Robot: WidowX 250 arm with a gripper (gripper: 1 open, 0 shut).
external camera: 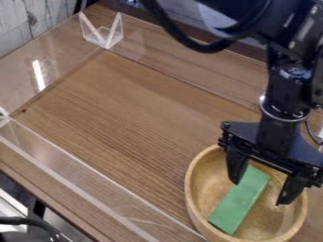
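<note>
A black robot gripper (263, 165) hangs at the right over a round tan bowl (202, 194), its fingers spread open and reaching down into the bowl's upper part. A green rectangular block (236, 206) lies tilted on the bowl's floor, its upper end near the gripper's left finger. Whether any finger touches it I cannot tell.
The wooden table (120, 109) is clear across the middle and left. A clear acrylic stand (101, 30) is at the back left. The table's edge runs along the lower left, with cables beyond it.
</note>
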